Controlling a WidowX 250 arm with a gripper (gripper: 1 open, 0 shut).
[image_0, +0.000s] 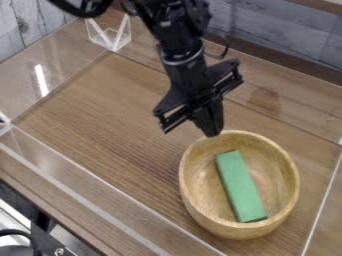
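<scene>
My gripper (210, 128) is a black arm end hanging from the top centre, just above and left of the back rim of a round wooden bowl (201, 205). It looks shut, with nothing visible between its fingers. A green oblong block (242, 185) lies inside the bowl at the lower right of the view.
The wooden table (94, 140) has broad free room to the left and behind the bowl. A clear plastic object (110, 30) stands at the back left edge. Dark cables lie at the bottom left corner.
</scene>
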